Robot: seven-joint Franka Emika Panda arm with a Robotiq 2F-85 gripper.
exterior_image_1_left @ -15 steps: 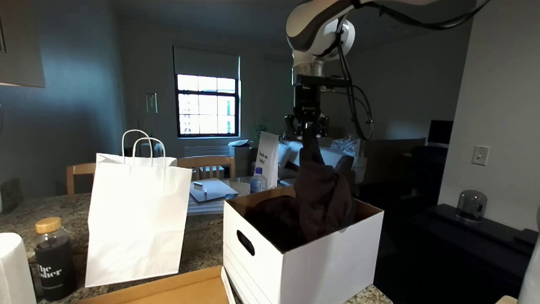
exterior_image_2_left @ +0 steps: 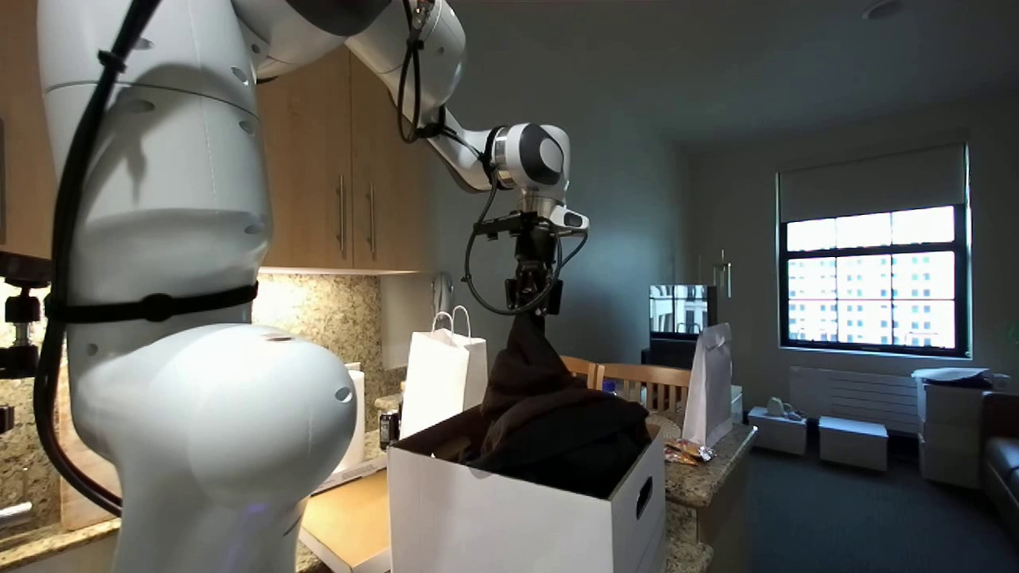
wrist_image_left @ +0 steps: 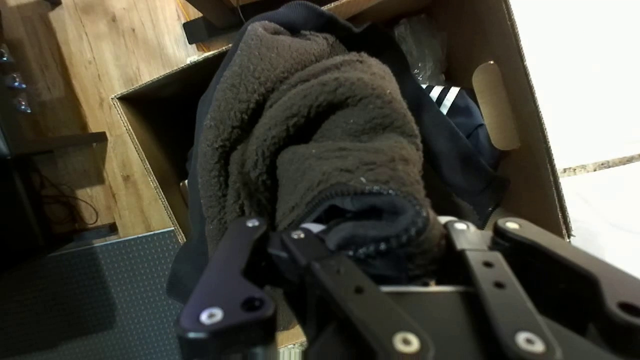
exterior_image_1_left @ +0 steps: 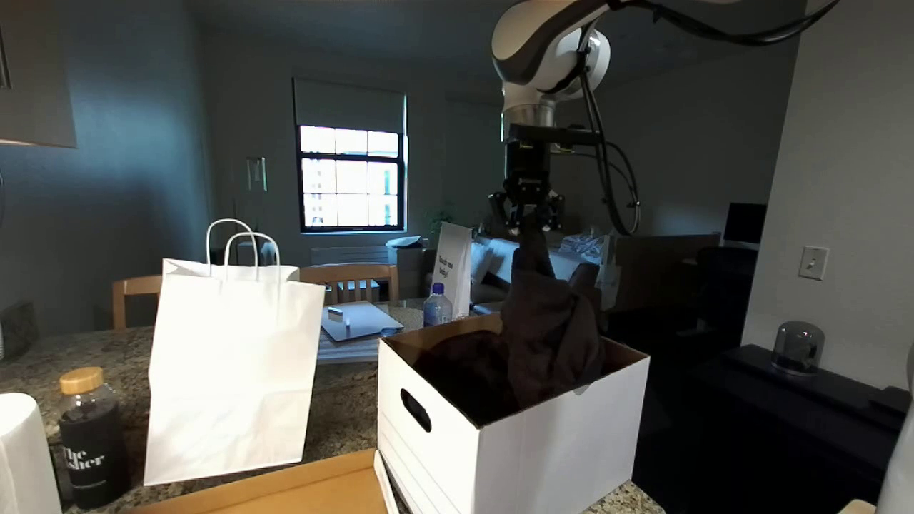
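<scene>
My gripper (exterior_image_1_left: 529, 221) is above the white cardboard box (exterior_image_1_left: 561, 450), shut on a dark brown fleece garment (exterior_image_1_left: 553, 334). The cloth is pulled up to a peak under the fingers, and its lower part still hangs inside the box. In the second exterior view the garment (exterior_image_2_left: 535, 382) rises from the box (exterior_image_2_left: 497, 506) and drapes over its contents. Seen from the wrist, brown fleece (wrist_image_left: 312, 114) with a dark lining bunches up between the fingers; the fingertips are partly hidden by it. A navy cloth with white stripes (wrist_image_left: 459, 111) lies in the box beside the garment.
A white paper bag (exterior_image_1_left: 235, 377) with handles stands left of the box, and a glass bottle (exterior_image_1_left: 88, 437) is farther left. The cardboard lid (exterior_image_1_left: 291, 488) lies in front. Behind the box are a plastic bottle (exterior_image_1_left: 437, 305) and another paper bag (exterior_image_1_left: 454, 265).
My gripper has moved slightly to the right, and the garment's upper part has shifted with it. The box has stayed in place.
</scene>
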